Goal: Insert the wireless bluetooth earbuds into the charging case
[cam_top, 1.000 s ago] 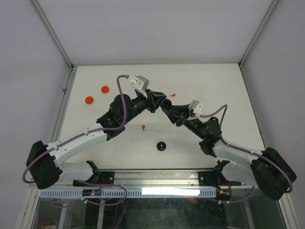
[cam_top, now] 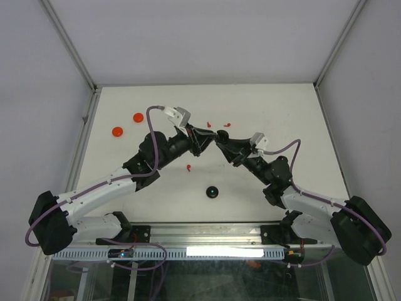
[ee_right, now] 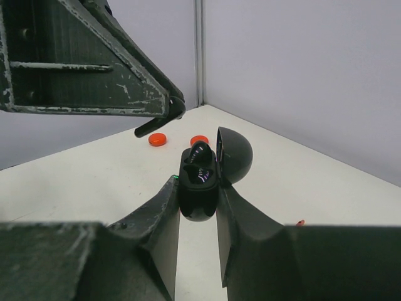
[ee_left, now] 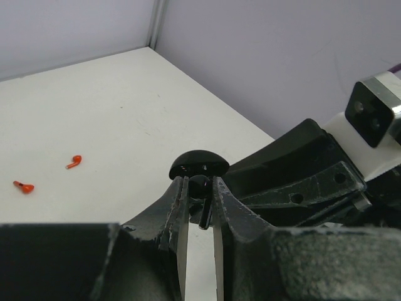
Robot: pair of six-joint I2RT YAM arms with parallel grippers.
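Observation:
A small black charging case (ee_right: 198, 195), its rounded lid (ee_right: 235, 155) raised, is gripped upright between the fingertips of my right gripper. From above, the case (cam_top: 222, 134) appears right beside the tip of my left gripper (cam_top: 210, 134). In the left wrist view, my left gripper is shut on a small black earbud (ee_left: 199, 183), with the lid (ee_left: 199, 162) just behind it. A dark stem (ee_right: 150, 127) juts from the left fingertips, up and left of the case and apart from it in the right wrist view. Whether the case's wells hold anything is unclear.
Red earbuds (ee_left: 74, 162) lie scattered on the white table (cam_top: 276, 106). Two red round cases (cam_top: 138, 117) (cam_top: 117, 131) rest at the far left, and a black round one (cam_top: 212, 192) near the front middle. The right side is clear.
My left gripper has shifted slightly down and left in the top view and its wrist has turned, leaving more of the case uncovered. The right arm has barely moved.

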